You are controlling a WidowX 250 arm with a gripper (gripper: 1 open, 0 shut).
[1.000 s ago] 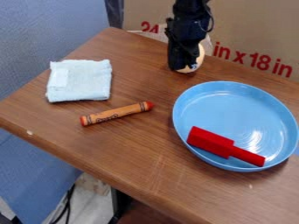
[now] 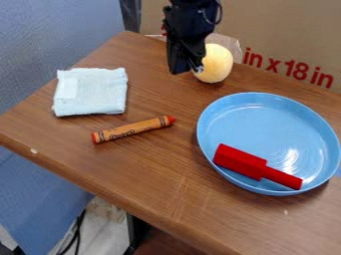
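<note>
The black gripper (image 2: 184, 58) hangs over the back of the wooden table (image 2: 160, 199), just left of a pale yellow round object (image 2: 216, 65). Whether its fingers are open or shut is hard to tell. An orange crayon (image 2: 132, 129) lies mid-left. A blue plate (image 2: 277, 127) on the right holds a red object with a handle (image 2: 253, 167).
A folded light cloth (image 2: 91, 92) lies on the left near the table edge. A cardboard box (image 2: 293, 40) stands along the back. The middle and front of the table are mostly clear.
The gripper has moved left and slightly up, uncovering more of the yellow object. The other things have not visibly moved.
</note>
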